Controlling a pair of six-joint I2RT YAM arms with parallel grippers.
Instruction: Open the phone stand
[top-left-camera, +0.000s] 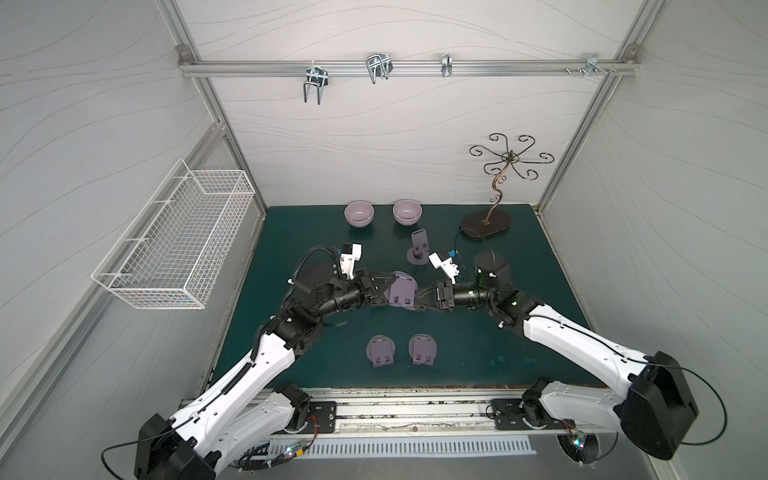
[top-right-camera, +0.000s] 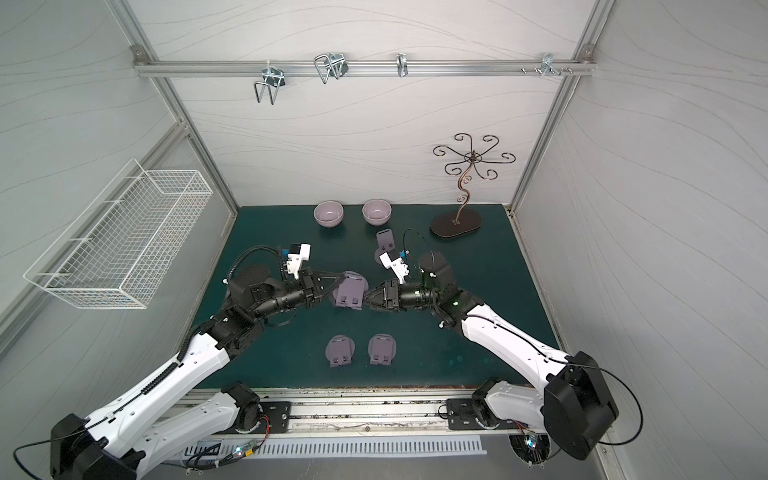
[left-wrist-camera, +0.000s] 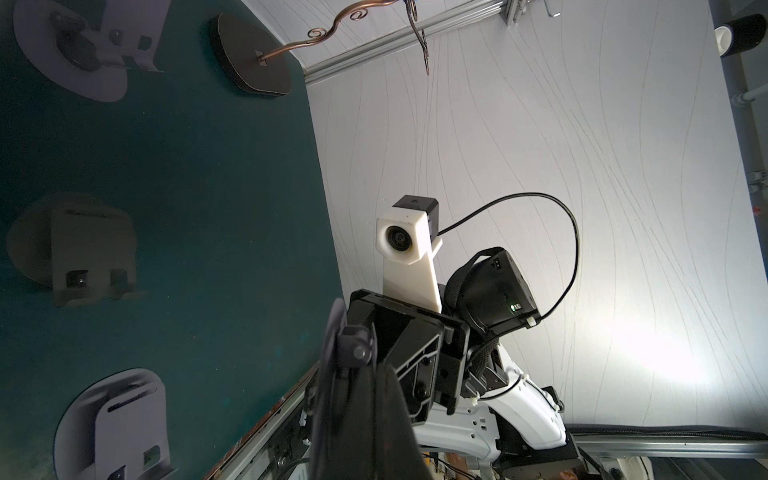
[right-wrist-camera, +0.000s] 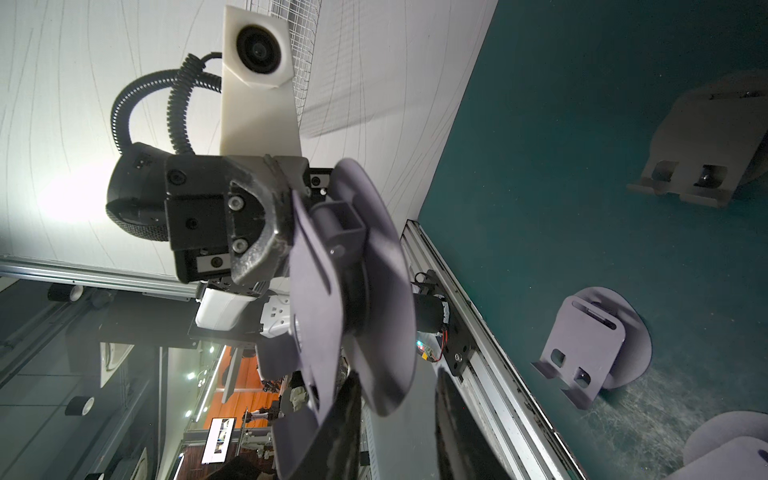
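Note:
A lilac phone stand (top-left-camera: 402, 289) is held in the air between the two grippers, seen folded in the right wrist view (right-wrist-camera: 376, 256). My left gripper (top-left-camera: 388, 280) is shut on it at its upper left side. My right gripper (top-left-camera: 421, 297) is at the stand's lower right side; in the right wrist view its dark fingertips are apart, just below the stand's edge. In the left wrist view the stand shows edge-on along the dark fingers.
Folded stands (top-right-camera: 340, 352) lie at the front, an upright one (top-left-camera: 417, 244) stands at the back, near two bowls (top-left-camera: 359, 213) and a metal tree ornament (top-left-camera: 485, 224). A wire basket (top-left-camera: 180, 240) hangs on the left wall.

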